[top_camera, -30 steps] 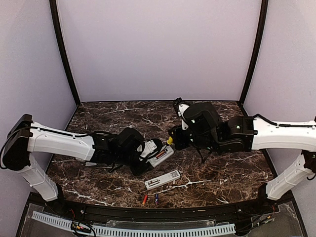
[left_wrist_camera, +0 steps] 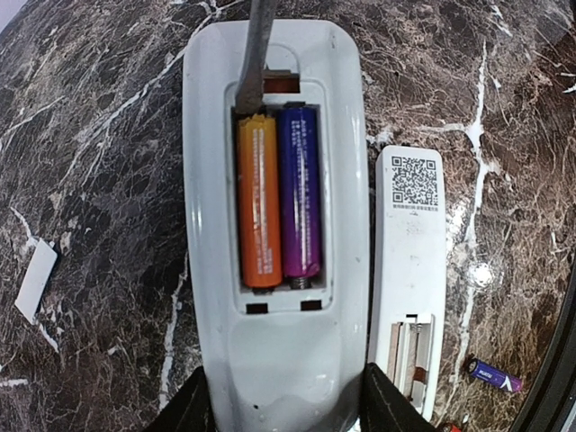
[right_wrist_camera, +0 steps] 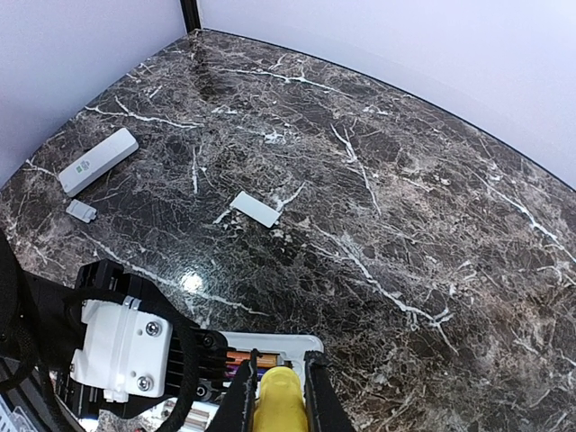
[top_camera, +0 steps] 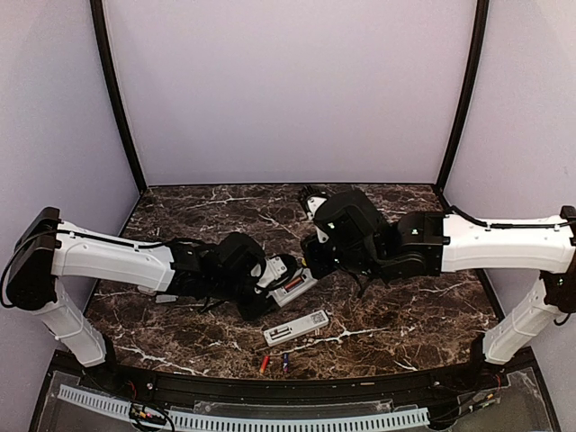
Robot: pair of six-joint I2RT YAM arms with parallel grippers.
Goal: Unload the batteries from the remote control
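A white remote control (left_wrist_camera: 277, 360) lies back side up, its battery bay uncovered. Two batteries sit side by side in that bay: an orange one (left_wrist_camera: 260, 202) and a purple one (left_wrist_camera: 300, 193). My left gripper is shut on the remote's near end, a finger at either side. My right gripper is shut on a yellow-handled tool (right_wrist_camera: 280, 400). In the left wrist view the tool's thin metal shaft (left_wrist_camera: 256, 54) comes down to the upper end of the bay, its tip close against the orange battery's end; whether they touch I cannot tell.
Beside it lies a second white remote (left_wrist_camera: 409, 261), its bay without batteries. A loose blue battery (top_camera: 285, 362) and a red one (top_camera: 265, 364) lie near the front edge. A white box (right_wrist_camera: 97, 162) and two small white pieces rest farther off.
My right gripper has moved left with the yellow-handled tool, bringing it over the held remote's far end. The left arm and the remote have stayed in place.
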